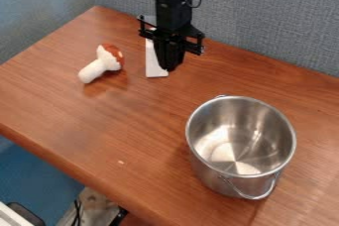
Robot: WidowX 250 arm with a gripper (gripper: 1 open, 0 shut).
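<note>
My black gripper (pixel 169 48) hangs from the top centre over the back of the wooden table, low in front of a white shaker that stands upright, partly hidden behind it. Whatever is between its fingers is hard to make out in the dark shape. To the left, a white toy mushroom with a red cap (pixel 101 63) lies on its side, apart from the gripper.
A steel pot (pixel 240 119) stands at the front right of the table. The middle and front left are clear. A grey padded wall (pixel 279 22) runs along the back; the table's front-left edge drops to a blue floor.
</note>
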